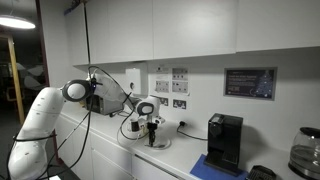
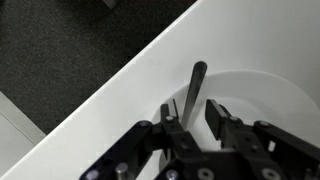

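In the wrist view, a white plate (image 2: 262, 90) rests on the white counter near its front edge. A slim utensil with a dark handle end (image 2: 199, 72) and a paler shaft lies over the plate's rim. My gripper is over the plate, its fingers standing apart on either side of the shaft. A gap shows between the utensil and the right finger; whether the left one touches it is unclear. The utensil's lower end is hidden by the gripper. In the exterior view the gripper (image 1: 151, 132) points down at the plate (image 1: 158, 144).
A black coffee machine (image 1: 224, 140) stands on a blue mat (image 1: 211, 170) to the right, with a glass jug (image 1: 305, 150) at the far right. Wall sockets (image 1: 180, 87) are behind the arm. Dark floor (image 2: 70, 60) lies beyond the counter edge.
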